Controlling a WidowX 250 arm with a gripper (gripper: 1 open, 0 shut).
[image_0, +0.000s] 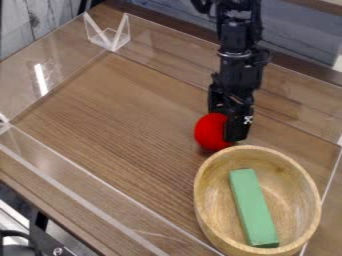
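Observation:
The black robot arm reaches down from the top of the view, and its gripper (227, 118) is low over a red round object (211, 134) on the wooden table (107, 120), open around or beside its upper right side. The fingers are dark and partly hard to make out. A wooden bowl (215, 207) with a green block (253, 206) in it sits at the front right, just below the red object.
A white wire-like object (110, 32) stands at the back left. The left and middle of the table are clear. A dark cable or fixture shows at the lower left corner.

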